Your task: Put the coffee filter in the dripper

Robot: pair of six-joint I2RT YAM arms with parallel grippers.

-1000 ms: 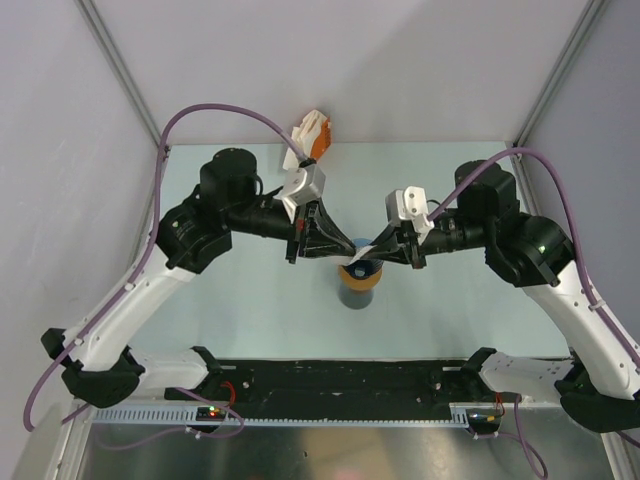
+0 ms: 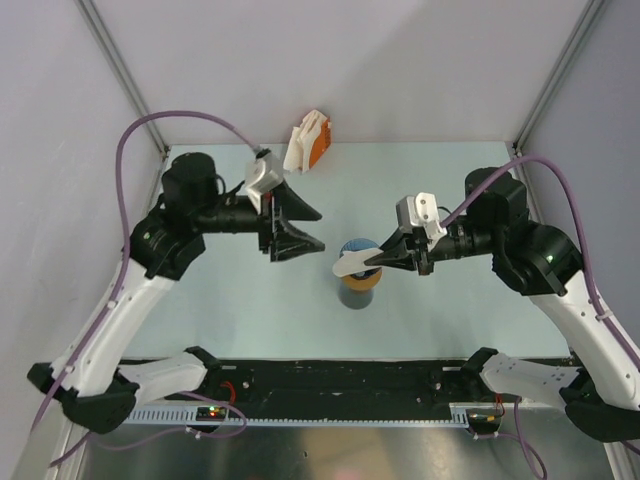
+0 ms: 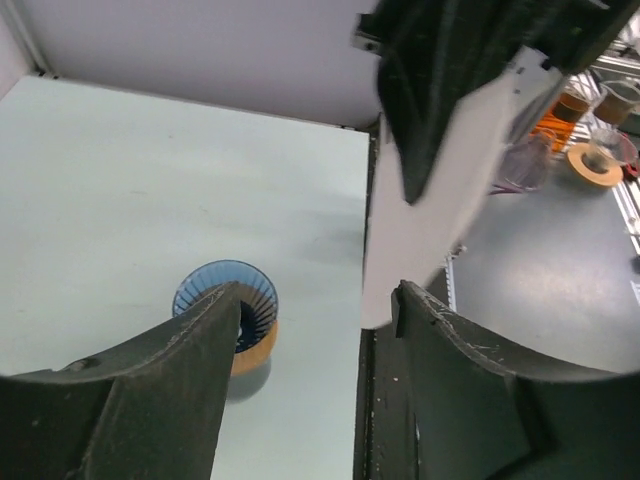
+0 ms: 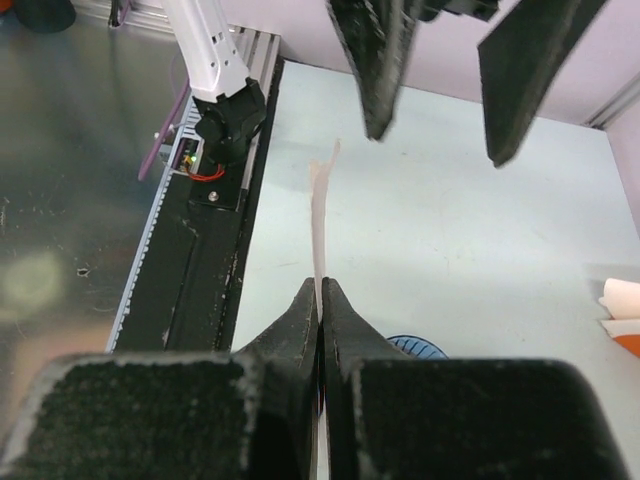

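Note:
A white paper filter [image 2: 352, 262] is held in my right gripper [image 2: 376, 259], shut on it, over the dripper [image 2: 359, 281], a blue-ribbed cup with a tan band. In the right wrist view the filter [image 4: 318, 215] rises edge-on from the shut fingers, which mostly hide the dripper. My left gripper [image 2: 305, 232] is open, up and left of the dripper, nothing between its fingers. The left wrist view shows the dripper [image 3: 255, 355] beyond the open fingers and the blurred filter at right.
A packet of filters [image 2: 308, 142] lies at the back of the pale table [image 2: 240, 310]. The table is clear on both sides of the dripper. A dark rail runs along its front edge.
My left gripper has pulled back to the left, away from the filter, and opened. The filter stays in my right gripper, which has moved slightly right.

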